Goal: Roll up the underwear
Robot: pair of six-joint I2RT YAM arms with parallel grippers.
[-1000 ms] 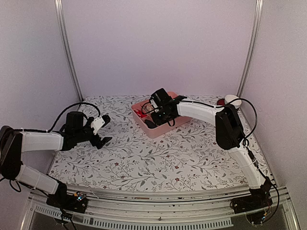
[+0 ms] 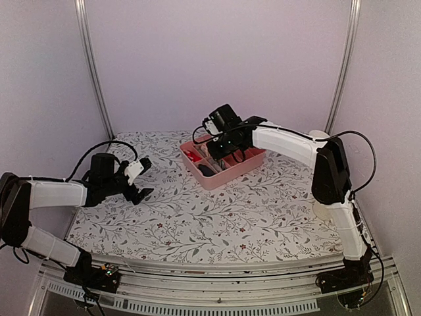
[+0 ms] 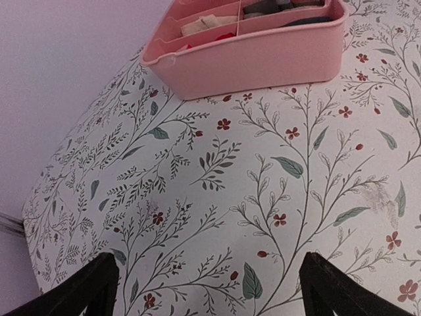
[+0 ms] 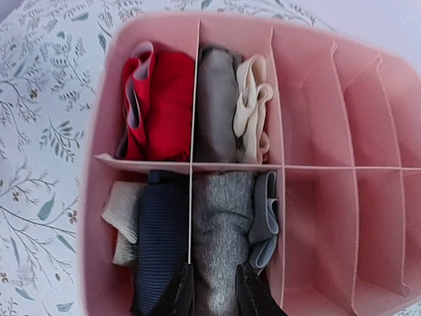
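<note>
The rolled grey underwear (image 4: 222, 217) lies in a compartment of the pink box (image 2: 220, 179), its lighter grey waistband (image 4: 264, 214) along the right side. Above it my right gripper stands open, its two fingers a small gap apart with grey cloth visible below and between them. In the top view the right gripper (image 2: 218, 150) is over the box and hides part of its inside. Far to the left of the box, my left gripper is open above bare table, nothing between its fingers.
Other compartments hold a red roll (image 4: 170, 108), a smooth grey roll (image 4: 217, 105) beside a cream band, and a ribbed navy roll (image 4: 161, 240) beside a cream piece. The box's right-hand compartments (image 4: 312, 230) look empty. The patterned tabletop (image 2: 217, 227) in front is clear.
My right gripper has risen away from the grey underwear, which stays in its compartment. It went up. The left arm has not moved.
</note>
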